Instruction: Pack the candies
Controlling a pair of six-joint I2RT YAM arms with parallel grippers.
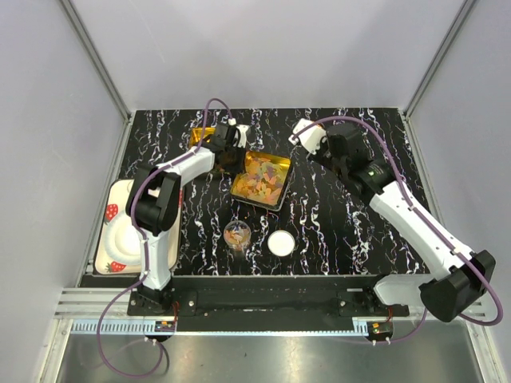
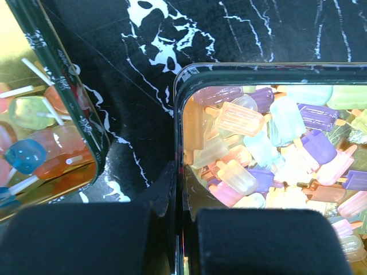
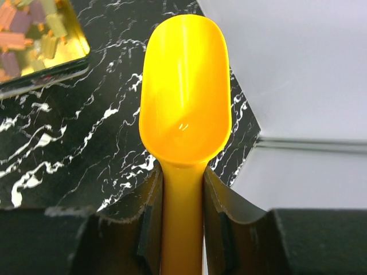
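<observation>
A yellow scoop (image 3: 184,91) stands upright in the right wrist view, its bowl empty; my right gripper is shut on its handle. The box of popsicle-shaped candies (image 1: 254,199) lies mid-table, left of the right arm. My left gripper is shut on that box's thin rim (image 2: 179,123) at a corner. Left of this box is a second gold-lined box (image 2: 54,51) holding lollipops and other candies, partly hidden by the left arm from above. In front, a clear jar (image 1: 237,234) has some candies inside. A round white lid (image 1: 281,243) rests beside it.
At the left, a cream tray (image 1: 106,257) with strawberry prints bears a white plate (image 1: 122,238). Bare black marbled table lies right of the candy box, below the right arm. A pale wall (image 3: 304,69) rises close by in the right wrist view.
</observation>
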